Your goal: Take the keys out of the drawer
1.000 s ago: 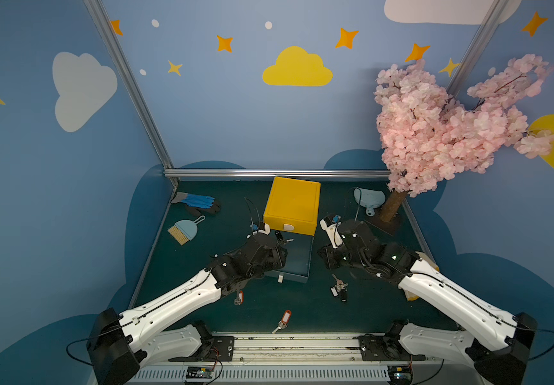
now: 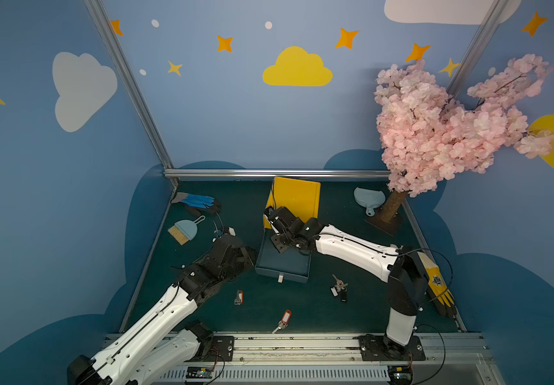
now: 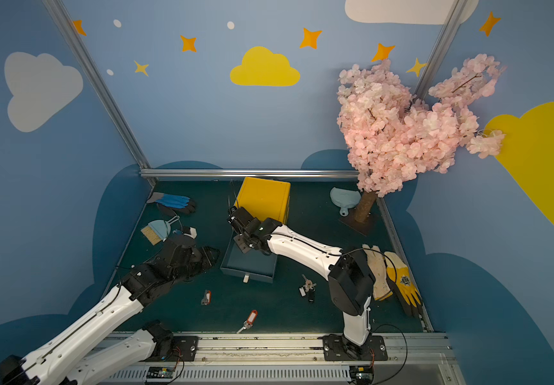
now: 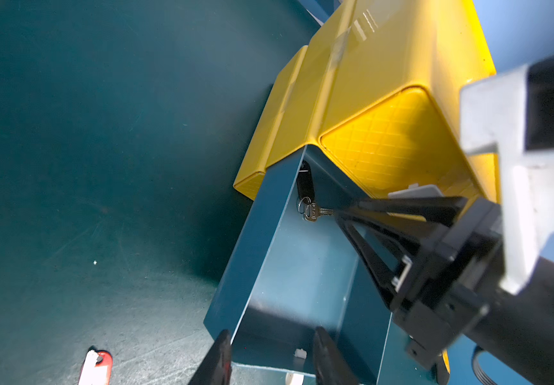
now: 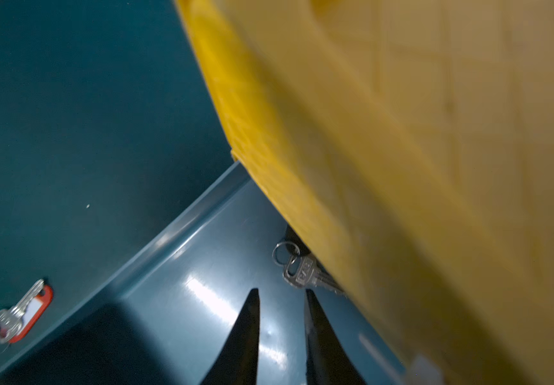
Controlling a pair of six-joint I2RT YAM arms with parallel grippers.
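Note:
The keys [image 4: 314, 212], a silver key on a ring with a black fob, lie in the back left of the open blue-grey drawer [image 4: 289, 269]. In the right wrist view the key's head and ring [image 5: 300, 272] show, while the yellow cabinet edge covers part of the blade and fob. My right gripper is over the drawer; in the left wrist view its tips come together close by the key blade, and nothing shows held. Left of the drawer, my left gripper is open and empty.
The yellow cabinet [image 2: 297, 199] overhangs the drawer's back. Other keys lie outside: a red-tagged key [image 2: 283, 319], a small red-tagged one [image 2: 238, 297] and a black-fobbed bunch [image 2: 339, 288]. Gloves [image 2: 440, 282] lie at the right edge. The front mat is mostly clear.
My right arm has swung left from beside the drawer to over its back part, now covering the keys from above. The left gripper has drawn back left, off the drawer.

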